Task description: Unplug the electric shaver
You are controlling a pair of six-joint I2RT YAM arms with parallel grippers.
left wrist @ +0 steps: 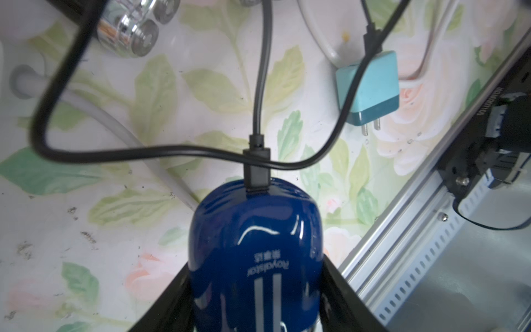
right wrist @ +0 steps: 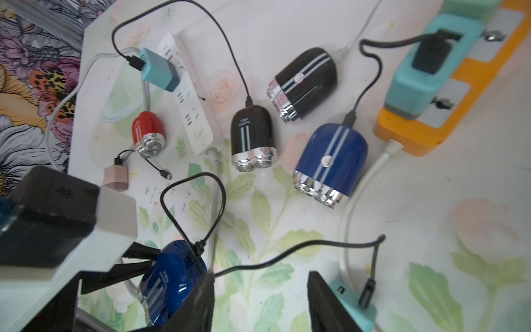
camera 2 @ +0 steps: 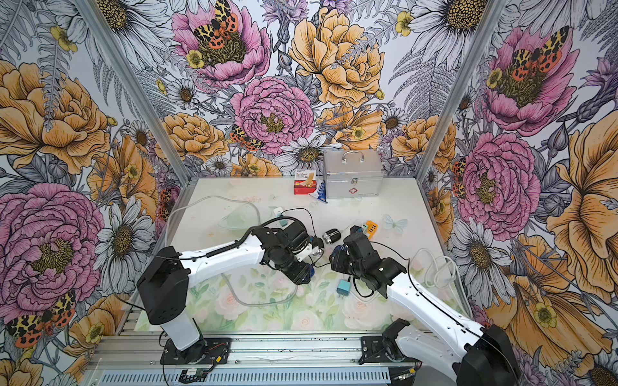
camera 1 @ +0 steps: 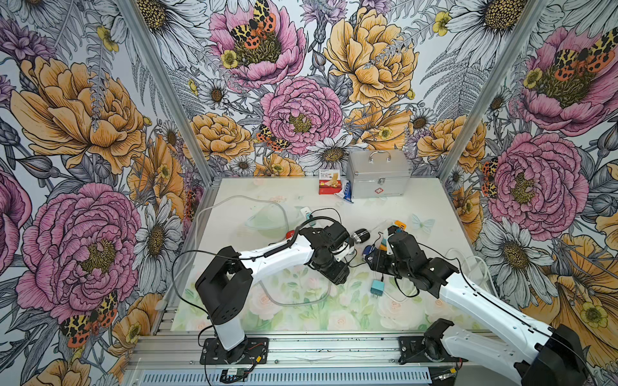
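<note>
My left gripper is shut on a glossy dark blue shaver (left wrist: pixel 254 243), one finger on each side of it. A black plug (left wrist: pixel 257 171) sits in the shaver's end, and its cable (right wrist: pixel 298 246) runs across to a teal adapter (left wrist: pixel 367 85) lying loose on the table. In the right wrist view the held shaver (right wrist: pixel 171 282) appears at lower left. My right gripper is open, its fingers apart and nothing gripped between them. The cable crosses the view just ahead of its fingertips.
Another blue shaver (right wrist: pixel 332 160), black shavers (right wrist: pixel 253 138) and a red shaver (right wrist: pixel 148 132) lie beyond. An orange power strip (right wrist: pixel 442 110) with a teal adapter and a white power strip (right wrist: pixel 190 99) stand farther off. A metal case (camera 1: pixel 378 175) is at the back.
</note>
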